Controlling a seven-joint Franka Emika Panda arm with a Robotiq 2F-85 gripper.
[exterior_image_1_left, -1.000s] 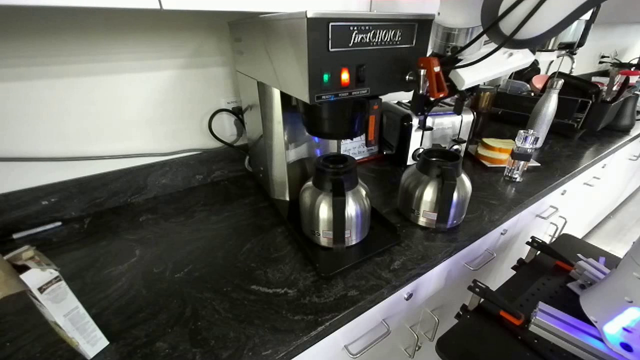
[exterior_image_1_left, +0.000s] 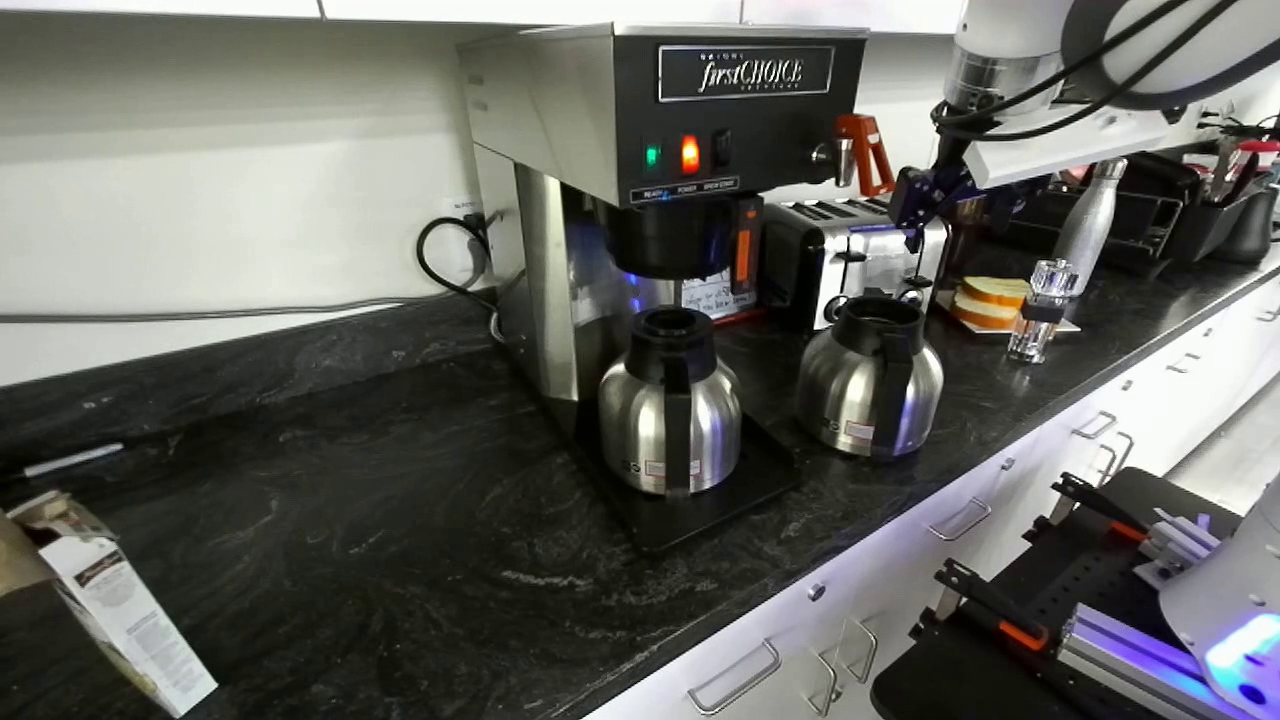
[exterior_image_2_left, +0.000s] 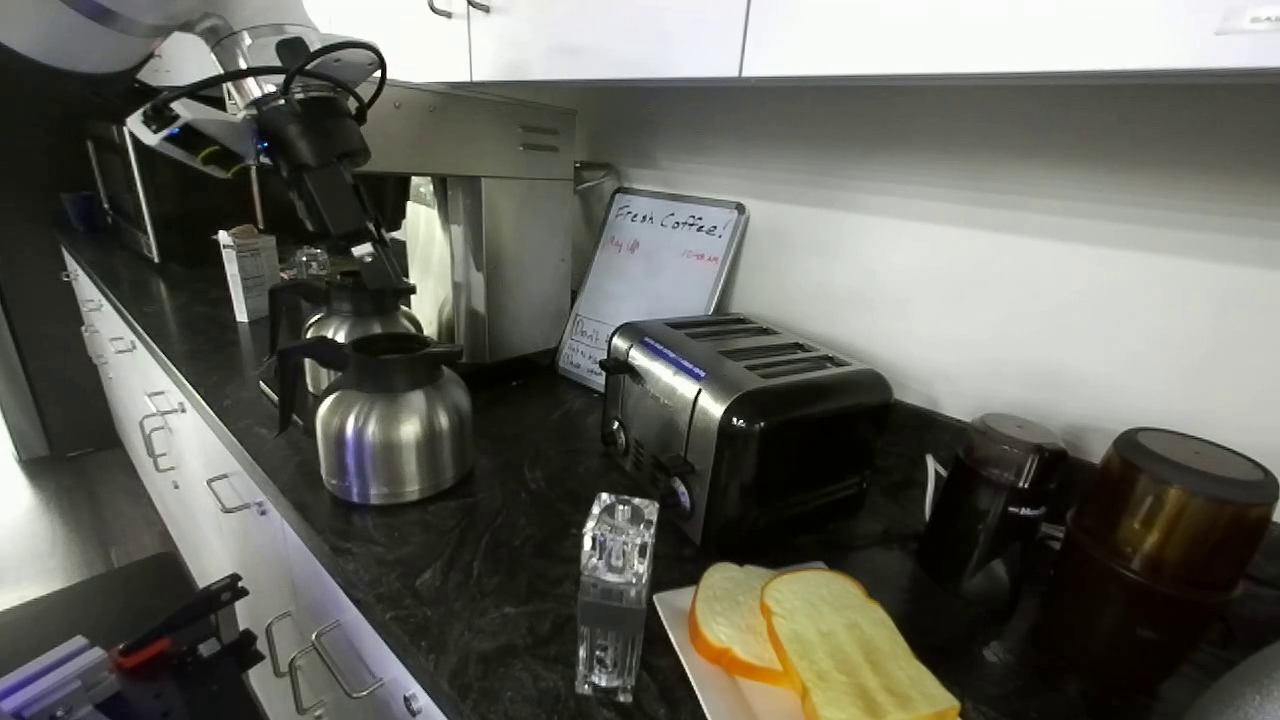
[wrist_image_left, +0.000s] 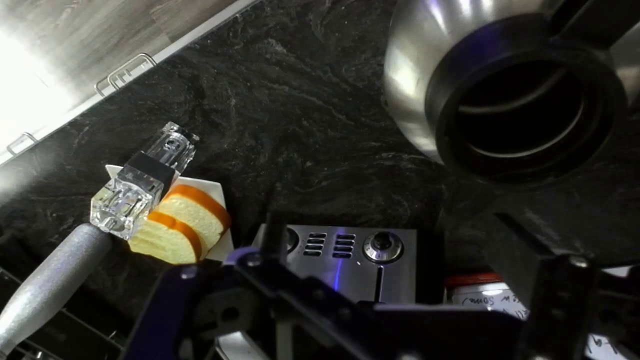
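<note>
My gripper is open and empty, its two dark fingers (wrist_image_left: 523, 255) wide apart in the wrist view. In exterior view 1 the gripper (exterior_image_1_left: 921, 218) hangs in front of the toaster (exterior_image_1_left: 882, 258), above counter height. The open-topped steel carafe (exterior_image_1_left: 872, 378) stands upright on the counter, below and apart from the gripper. Another steel carafe (exterior_image_1_left: 669, 420) sits on the base of the coffee maker (exterior_image_1_left: 738, 120), whose green and orange lights are lit. In exterior view 2 the gripper (exterior_image_2_left: 381, 266) overlaps the farther carafe's top; contact cannot be judged there.
Bread slices (exterior_image_2_left: 840, 636) lie on a white plate (exterior_image_2_left: 690, 636) beside a clear grinder (exterior_image_2_left: 618, 600). A steel bottle (exterior_image_1_left: 1089, 222) stands behind them. The whiteboard (exterior_image_2_left: 654, 264) leans against the wall. A carton (exterior_image_1_left: 126, 618) stands upright at the left; the counter between it and the coffee maker is clear.
In exterior view 1 my arm has shifted right, and the gripper has kept pointing down. The carafes, toaster and bread have stayed put.
</note>
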